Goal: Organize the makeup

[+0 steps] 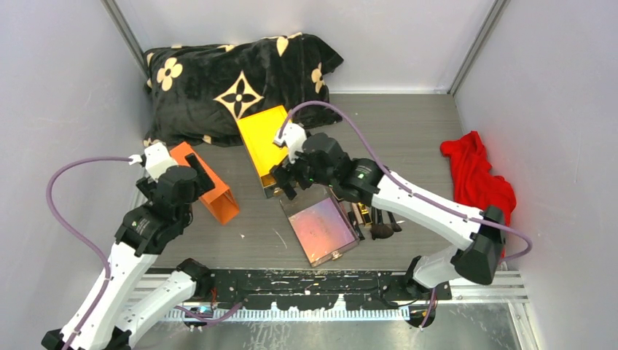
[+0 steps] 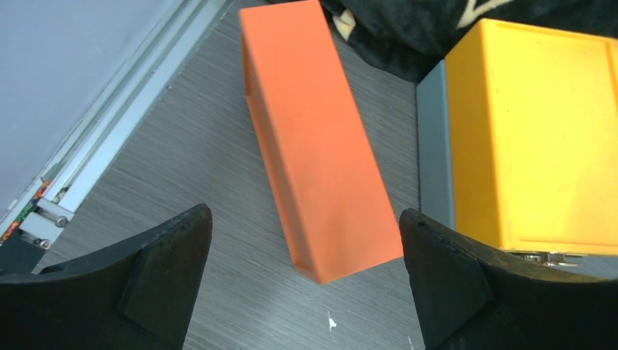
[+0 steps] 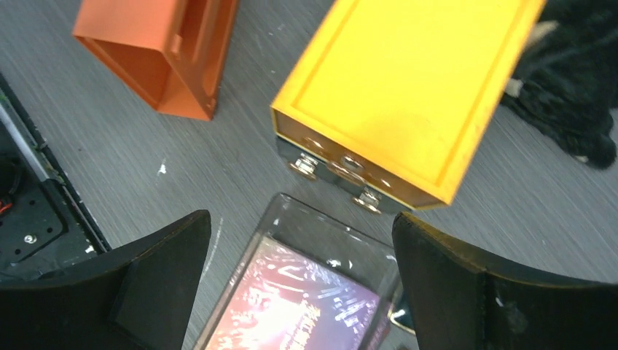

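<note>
A yellow-topped box [image 3: 393,80] with metal latches on its front stands mid-table, partly under my open right gripper [image 1: 282,182] in the top view. Left of it an orange open-ended container [image 2: 321,160] lies lengthwise, beneath my open left gripper [image 1: 169,171]. Neither gripper holds anything. A clear case [image 1: 321,230] with a pink-purple panel lies in front of the yellow box. To its right are brushes [image 1: 381,230] and several small makeup items, partly hidden by my right arm.
A black patterned pillow [image 1: 197,87] fills the back left, against the yellow box. A red cloth [image 1: 477,179] lies by the right wall. Bare table shows at back right and front left.
</note>
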